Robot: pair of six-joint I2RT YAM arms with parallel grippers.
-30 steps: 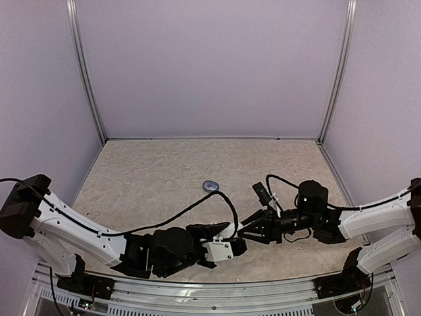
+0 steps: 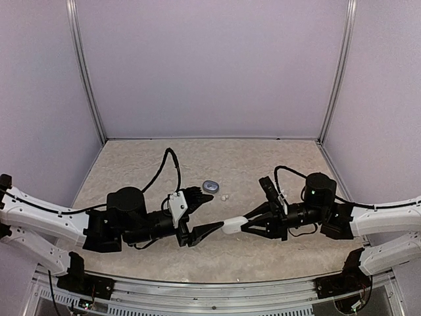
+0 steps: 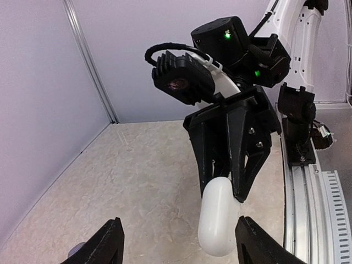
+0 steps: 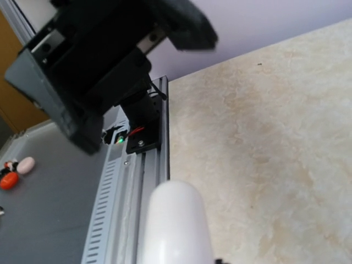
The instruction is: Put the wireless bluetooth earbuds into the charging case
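The white charging case (image 2: 234,224) (image 3: 219,214) (image 4: 177,220) is held horizontally in my right gripper (image 2: 247,221), shut on one end of it. Its lid looks closed. My left gripper (image 2: 205,213) is open just to the left of the case, whose free end points toward it; in the left wrist view its fingers stand either side, the case nearer the right one. On the table behind the grippers, small white pieces, apparently the earbuds (image 2: 224,197), lie beside a grey oval object (image 2: 210,186).
The table (image 2: 151,164) is bare at the back and sides. Metal rails run along the front edge, where both arm bases stand. The walls enclose the table at back and sides.
My left gripper has turned and lifted back from its lower, forward pose over the case, uncovering the case and white pieces in the top view. The right gripper has shifted slightly.
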